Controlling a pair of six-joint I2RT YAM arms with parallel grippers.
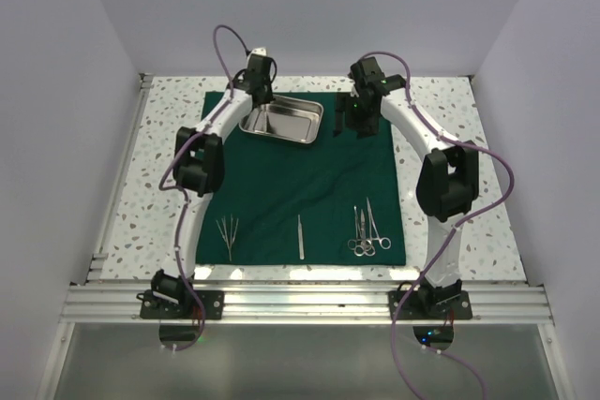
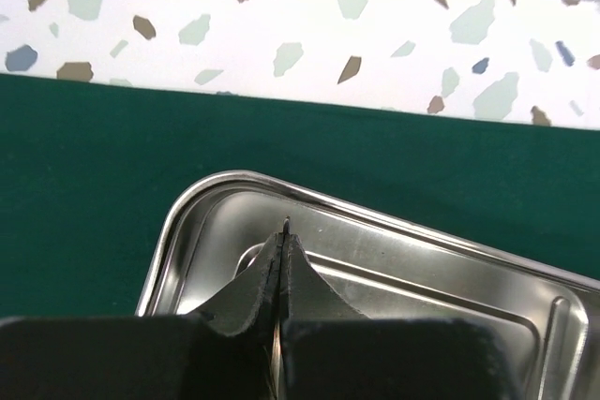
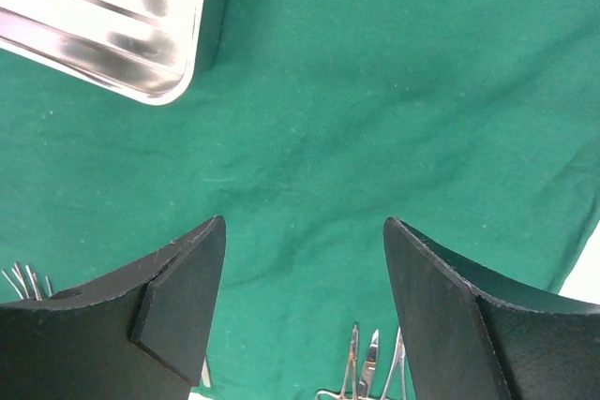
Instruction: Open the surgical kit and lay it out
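The steel tray [image 1: 305, 140] lies at the back of the green cloth. A slim scalpel [image 1: 264, 120] is in its left part. My left gripper [image 1: 263, 103] hangs over that corner of the tray, shut with nothing between its fingers. In the left wrist view the scalpel's thin tip [image 2: 286, 225] shows just past the closed fingertips, outside them; the fingers hide most of it. My right gripper stands open and empty over bare cloth, right of the tray.
Laid out along the cloth's front are tweezers [image 1: 228, 234], another slim instrument [image 1: 301, 239], and scissor-handled instruments [image 1: 363, 243]. The middle of the green cloth [image 1: 281, 185] is clear.
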